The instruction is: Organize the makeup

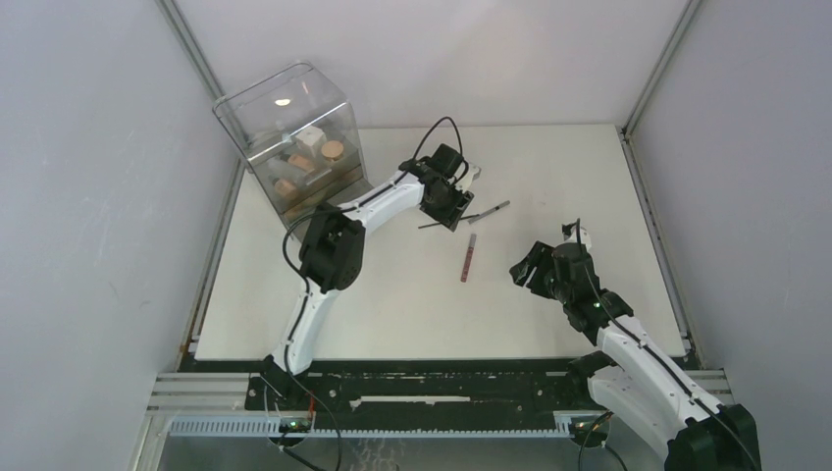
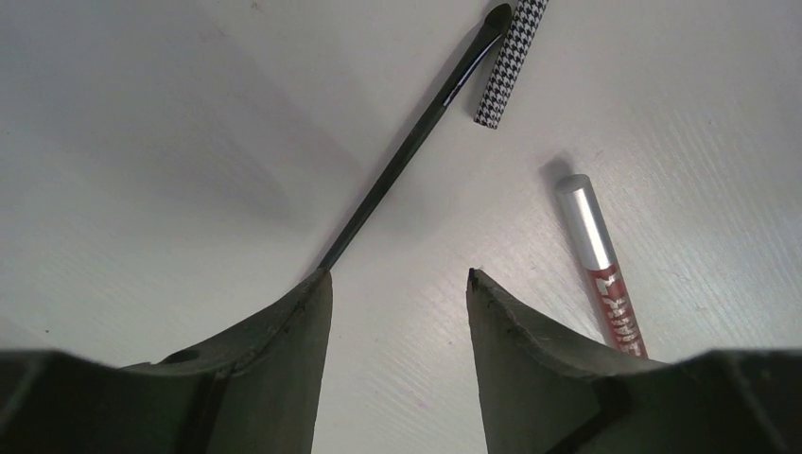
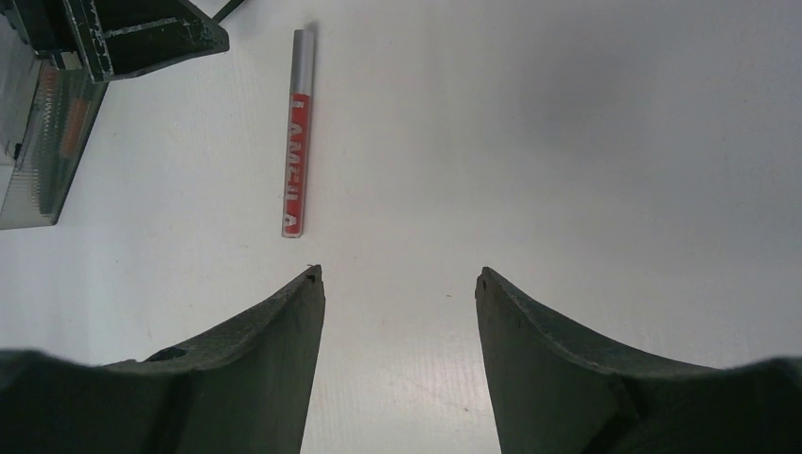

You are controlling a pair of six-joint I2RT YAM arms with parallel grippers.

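Observation:
My left gripper (image 1: 451, 218) is over the middle of the table, fingers apart with nothing visible between them. Just beyond its fingers lies a thin black brush (image 2: 397, 161); beside that are a houndstooth-patterned stick (image 2: 507, 66) and a red tube with a silver cap (image 2: 610, 293). The red tube (image 3: 294, 161) also shows ahead of my right gripper, which hangs open and empty at the right of the table. The clear organizer (image 1: 245, 108) at back left holds several makeup items; the left arm partly hides it.
The white table (image 1: 589, 177) is bare at right and along the front. Walls enclose it at left, right and back.

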